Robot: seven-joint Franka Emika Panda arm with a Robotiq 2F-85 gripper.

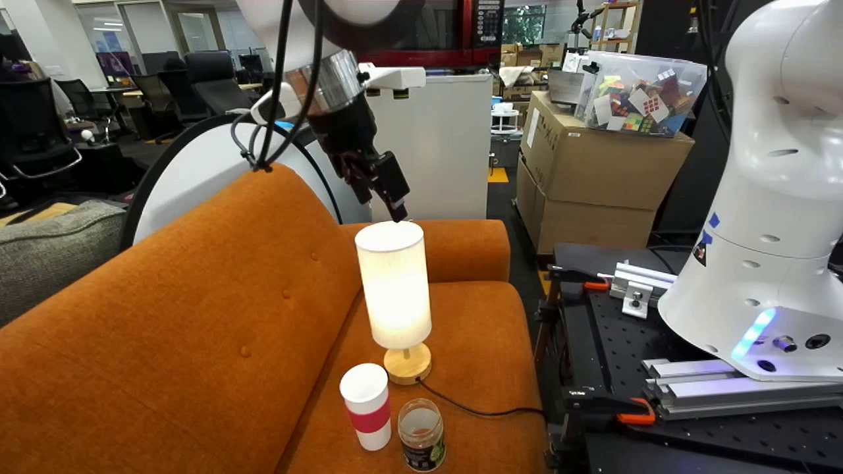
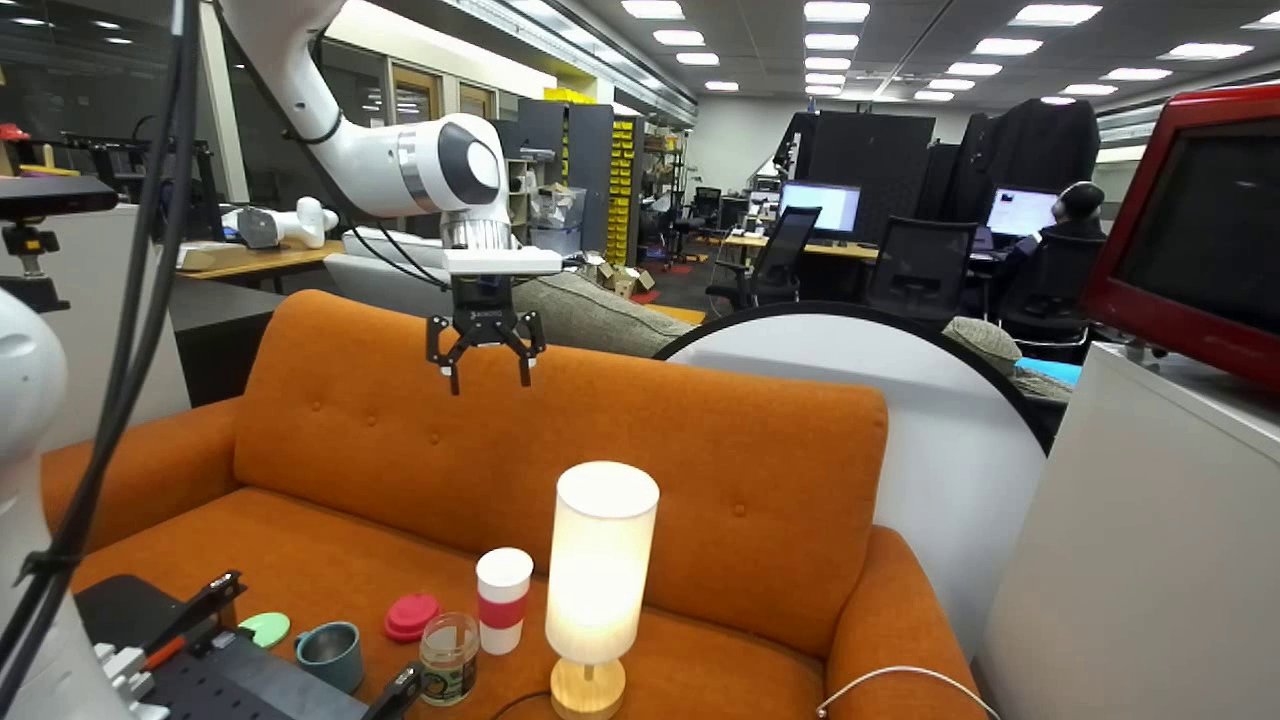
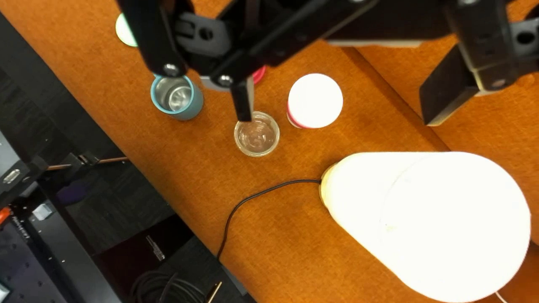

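My gripper (image 2: 489,374) is open and empty, hanging high over the orange couch. One of its fingers (image 3: 451,91) shows at the right of the wrist view. On the seat stands a lit table lamp (image 2: 603,558) with a white shade and wooden base. Beside it are a white cup with a pink band (image 1: 367,407) and a clear glass jar (image 1: 421,434), both upright. Farther along lie a blue mug (image 2: 330,654), a pink lid (image 2: 411,616) and a green lid (image 2: 266,628). In the wrist view the gripper partly covers the pink lid.
A black lamp cord (image 1: 482,412) runs to the seat's front edge. The couch backrest (image 2: 684,444) rises behind the objects. A black robot table (image 1: 632,355) faces the couch, and a white cabinet (image 2: 1140,540) stands past the armrest. Bare seat lies between lamp and armrest.
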